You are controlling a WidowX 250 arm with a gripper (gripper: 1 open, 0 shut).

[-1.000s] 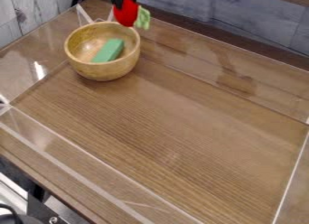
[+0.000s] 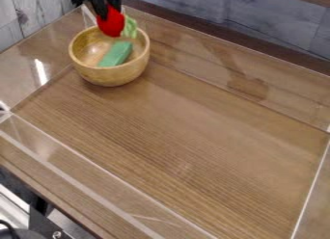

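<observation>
A wooden bowl (image 2: 110, 73) sits on the table at the upper left, holding a green oblong object (image 2: 115, 54). Above its back part, my dark gripper (image 2: 108, 21) is shut on a red object (image 2: 110, 22). A pale green leafy piece (image 2: 130, 29) shows just right of the red object. The gripper's upper part runs out of the top of the view.
The wooden table (image 2: 206, 146) is bare to the right and front of the bowl. A wall and the table's edge are at the left.
My gripper has moved left with the red object, from over the bowl's back right rim to over the middle of its back part. The bowl stays put.
</observation>
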